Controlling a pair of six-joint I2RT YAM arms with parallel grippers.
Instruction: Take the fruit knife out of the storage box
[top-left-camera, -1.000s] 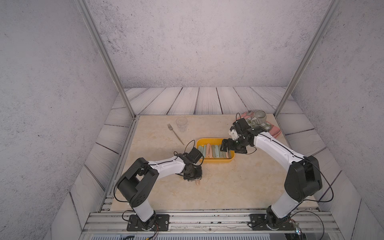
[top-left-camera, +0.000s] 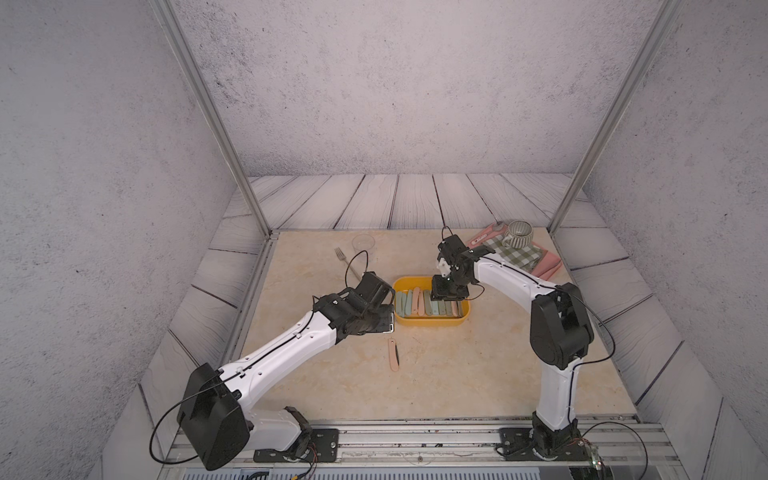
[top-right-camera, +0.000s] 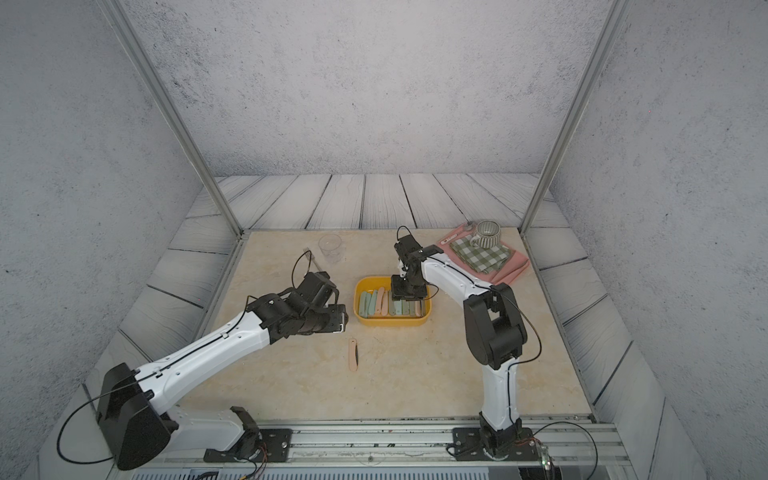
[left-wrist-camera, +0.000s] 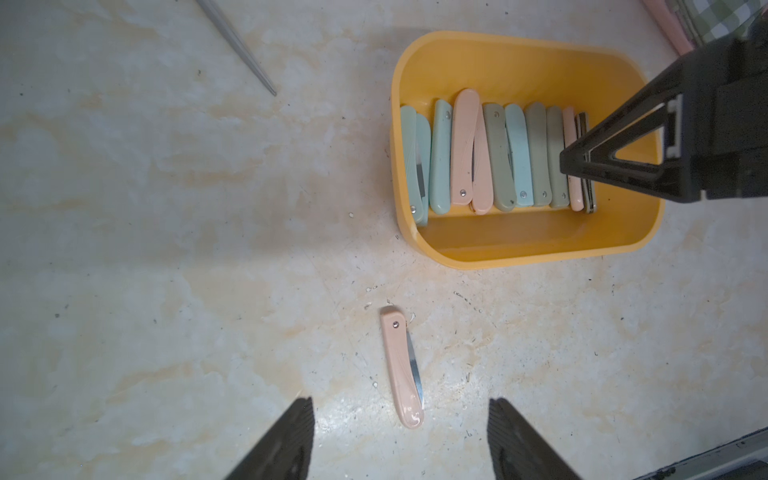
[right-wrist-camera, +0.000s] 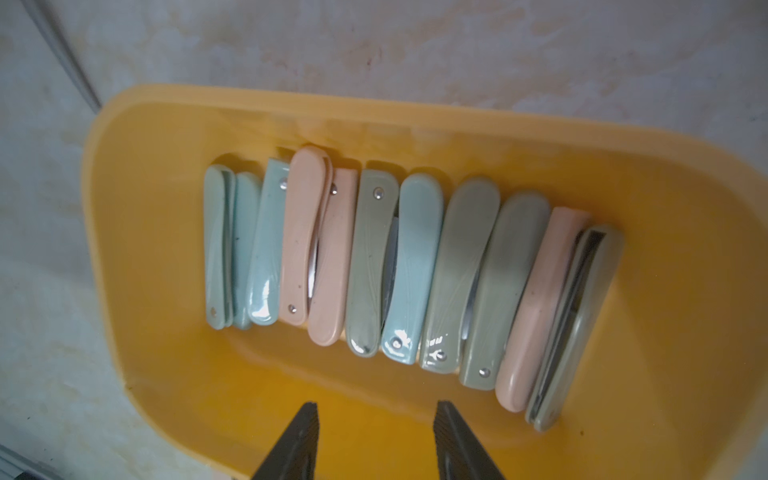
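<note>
A pink fruit knife (left-wrist-camera: 401, 368) with its blade partly showing lies on the table in front of the box. Several folded knives in pink, blue and grey-green stand side by side in the yellow storage box (left-wrist-camera: 528, 256). In the left wrist view my left gripper is open above the loose knife, its fingers empty. My right gripper hangs over the box, fingers apart with nothing between them, near the row that includes a blue knife (right-wrist-camera: 413, 268) and a pink knife (right-wrist-camera: 537, 308).
A fork (top-left-camera: 341, 257) and a clear glass (top-left-camera: 364, 244) are behind the left arm. At the back right, a striped cup (top-left-camera: 519, 233) stands on a checkered cloth (top-left-camera: 517, 254). The table's front right is clear.
The left gripper has moved up and back from the pink knife, leaving it on the table. The right gripper has shifted left over the box.
</note>
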